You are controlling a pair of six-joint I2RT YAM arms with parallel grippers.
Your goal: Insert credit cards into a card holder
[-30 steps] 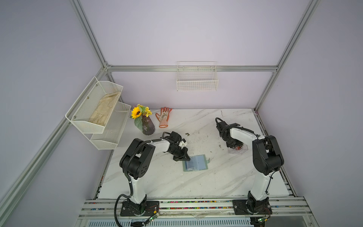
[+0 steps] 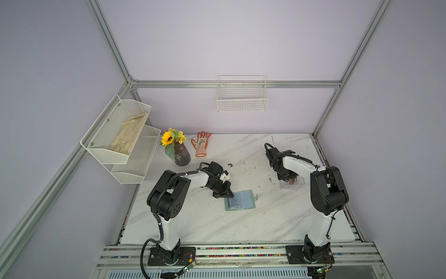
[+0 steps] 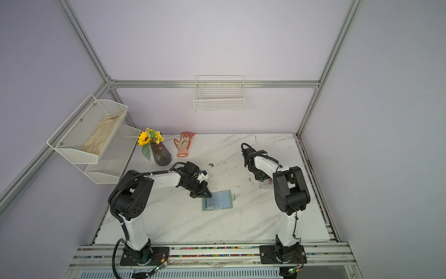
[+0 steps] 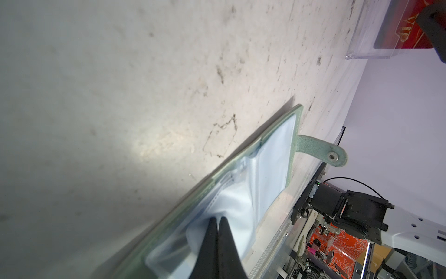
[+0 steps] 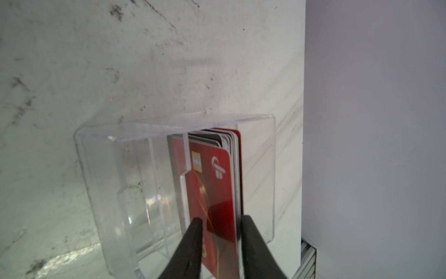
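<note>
An open green card holder [image 2: 246,199] with clear sleeves lies on the table, its snap strap out to the right. My left gripper is shut, its fingertips down on a raised sleeve, nothing clearly between them. At the right, a clear plastic box [image 5: 104,186] holds a stack of red and dark cards [image 5: 209,186] standing on edge. My right gripper is part open at the stack, one finger either side of the cards' edges; contact is too blurred to tell.
A sunflower vase [image 2: 182,153] and an orange glove [image 2: 201,144] sit at the back left. Wire baskets [image 2: 241,97] hang on the back and left walls. The table's back centre is clear.
My right gripper has shifted very slightly over the box. The left arm and card holder look unchanged.
</note>
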